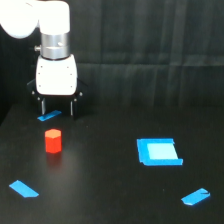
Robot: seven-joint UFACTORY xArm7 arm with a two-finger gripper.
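Note:
A small red block [53, 142] stands on the black table at the left. My gripper [57, 108] is at the back left, behind the block and apart from it. Its two dark fingers hang down, spread wide, with nothing seen between them. To the right lies a white square [161, 151] framed in blue tape [143, 152].
Strips of blue tape lie flat on the table: one behind the block [49, 116], one at the front left [23, 189] and one at the front right [196, 197]. Between the block and the framed square the table [100, 160] is bare. A dark curtain [150, 60] hangs at the back.

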